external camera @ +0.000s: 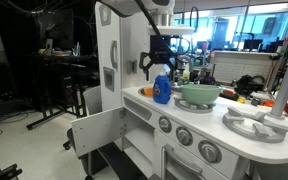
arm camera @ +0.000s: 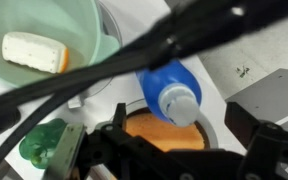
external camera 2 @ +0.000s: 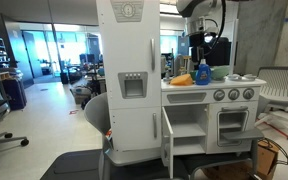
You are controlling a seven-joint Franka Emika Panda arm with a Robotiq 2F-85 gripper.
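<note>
A blue bottle with a white cap [arm camera: 179,104] stands upright on the white counter of a toy kitchen. In exterior view 1 the bottle [external camera: 162,90] is near the counter's front edge, left of the green bowl. My gripper [external camera: 160,72] hangs just over the bottle, pointing down. Its fingers are apart; in the wrist view the gripper has one finger to each side of the cap, with nothing held. Whether either finger touches the bottle cannot be told.
The green bowl [external camera: 197,94], holding a white block with orange edges [arm camera: 34,52], sits close beside the bottle. An orange item [arm camera: 162,131] and a green vegetable-like toy [arm camera: 40,143] lie nearby. Below the counter, the cabinet door [external camera: 99,132] hangs open. A tall white fridge [external camera 2: 130,80] flanks the counter.
</note>
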